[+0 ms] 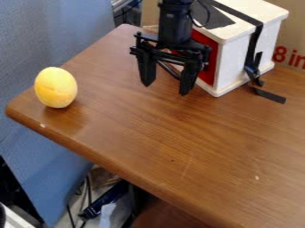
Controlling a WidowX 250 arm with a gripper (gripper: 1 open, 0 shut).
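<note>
My black gripper point(167, 82) hangs over the back of the wooden table point(202, 151), its two fingers apart and pointing down, with nothing visible between them. A yellow egg-shaped ball point(56, 87) rests on the table near its left edge, to the left of the gripper and apart from it. Just behind the gripper stands a white box point(243, 44) with a red face and black straps.
A cardboard box point(288, 44) is at the back right. A blue-grey padded surface point(48, 31) borders the table on the left. Bags and cables lie below the table edge. The table's front and right are clear.
</note>
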